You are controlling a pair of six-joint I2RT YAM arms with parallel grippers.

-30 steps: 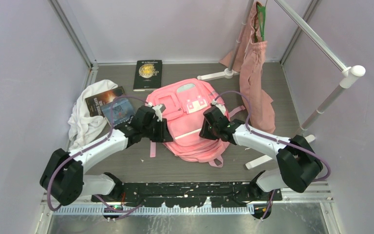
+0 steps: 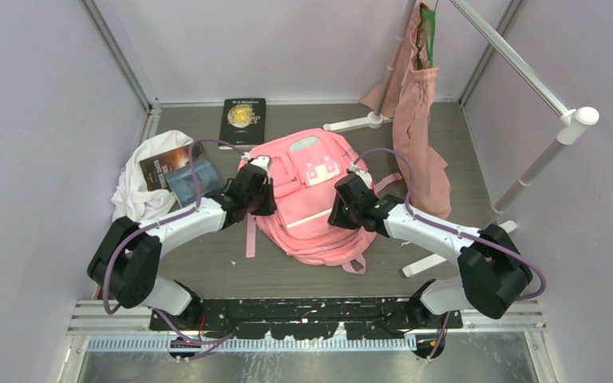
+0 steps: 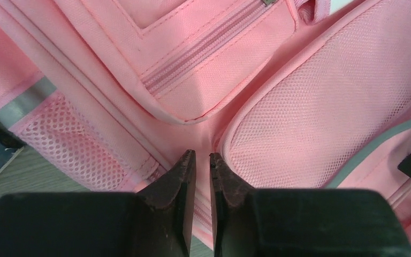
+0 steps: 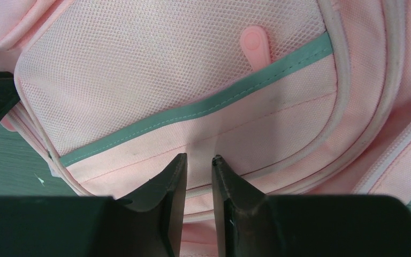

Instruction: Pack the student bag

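Observation:
A pink backpack (image 2: 311, 152) lies in the middle of the floor, its pockets, zip and straps showing in both wrist views. My left gripper is over its upper left part beside a zipped pocket, fingertips close together with a narrow gap, nothing visible held. My right gripper is low over a mesh pocket (image 4: 171, 59) with a green edge, fingertips a little apart; whether fabric lies between them is unclear.
A dark book (image 2: 241, 122) lies behind the bag. At the left, books (image 2: 191, 179) lie on a white cloth (image 2: 136, 191). A stand with hanging pink fabric (image 2: 423, 152) occupies the right side.
My left gripper has moved upward in the top view, toward the back of the bag, and slightly left. The right arm is nearly still.

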